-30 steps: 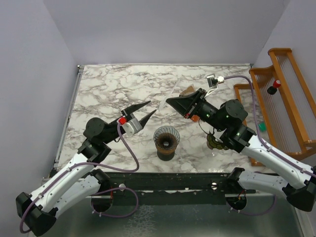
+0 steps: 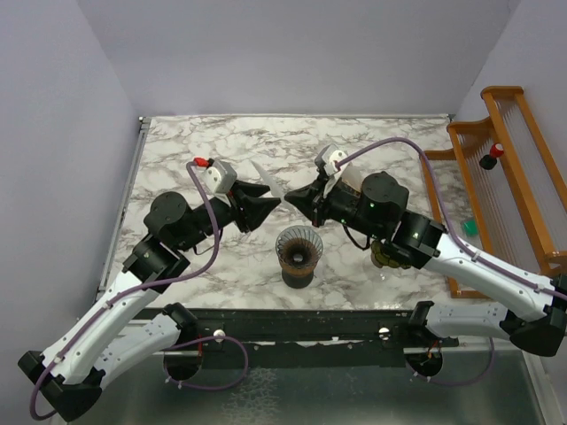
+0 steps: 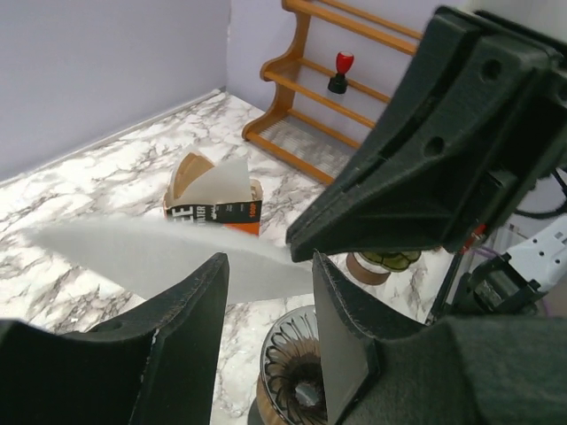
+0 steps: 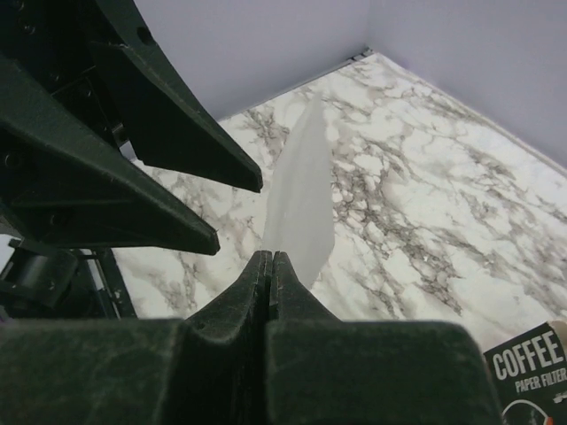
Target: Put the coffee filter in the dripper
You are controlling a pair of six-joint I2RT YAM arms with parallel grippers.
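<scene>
A white paper filter [image 2: 271, 181] is held upright by my right gripper [image 2: 304, 200], shut on it, above the dripper [image 2: 299, 254]. In the right wrist view the filter [image 4: 299, 190] rises beyond the shut fingertips. My left gripper [image 2: 262, 201] faces it from the left, part open, its fingertips just short of the filter; in the left wrist view the filter [image 3: 151, 252] spreads behind its fingers, and the dripper [image 3: 292, 372] stands below.
A coffee filter pack [image 3: 213, 208] stands behind the right arm. A wooden rack [image 2: 483, 221] with a stamp [image 2: 494, 156] is at the right. The marble surface at the back left is clear.
My right gripper has turned, swinging the filter's top to the left toward my left gripper, which has moved and turned toward the filter.
</scene>
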